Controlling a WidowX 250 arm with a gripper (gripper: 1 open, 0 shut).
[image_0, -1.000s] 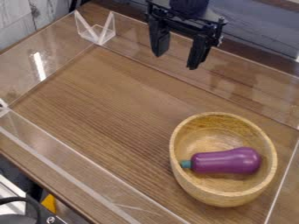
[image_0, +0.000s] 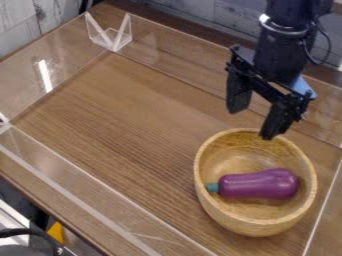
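A purple eggplant-like object (image_0: 257, 186) lies in a wooden bowl (image_0: 211, 208) at the lower right. The black gripper (image_0: 270, 112) hangs just above the bowl's back rim, pointing down, its fingers apart, with nothing seen between them.
A clear wire-like holder (image_0: 110, 34) stands at the back left. The wooden table (image_0: 94, 130) is otherwise bare across the left and middle. A grey wall runs along the back.
The gripper has come forward, down and to the right, from the back middle to above the bowl. The bowl and purple object have not moved.
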